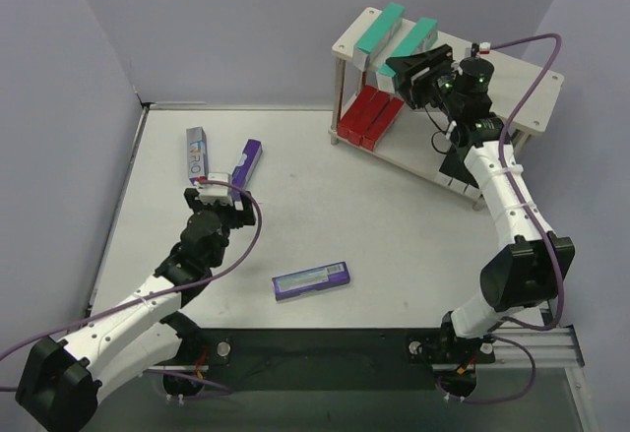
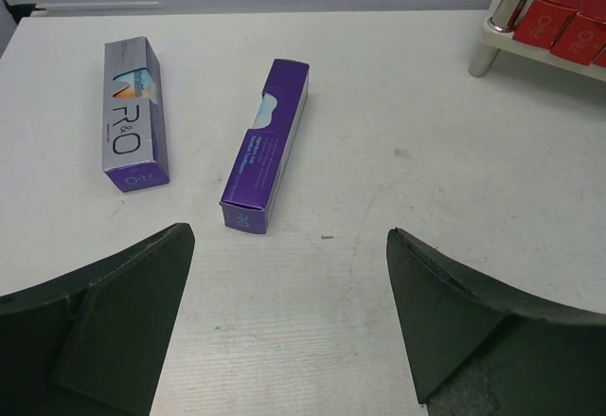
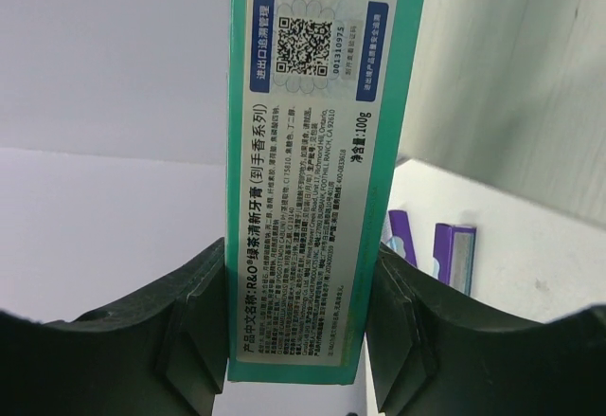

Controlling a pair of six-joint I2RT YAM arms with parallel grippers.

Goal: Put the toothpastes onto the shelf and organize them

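Observation:
Over the top board of the white shelf, my right gripper is shut on a teal toothpaste box. Its printed label side fills the middle of the right wrist view, between the fingers. Another teal box lies on the board's left end, roughly parallel to the held one; whether the held box touches the board is unclear. Three red boxes sit on the lower tier. My left gripper is open and empty above the table, facing a purple box and a grey-and-purple box.
Another purple-edged box lies alone toward the table's front. A dark object stands on the lower tier at right, partly hidden by the right arm. Mid-table is bare, and the top board is clear at right.

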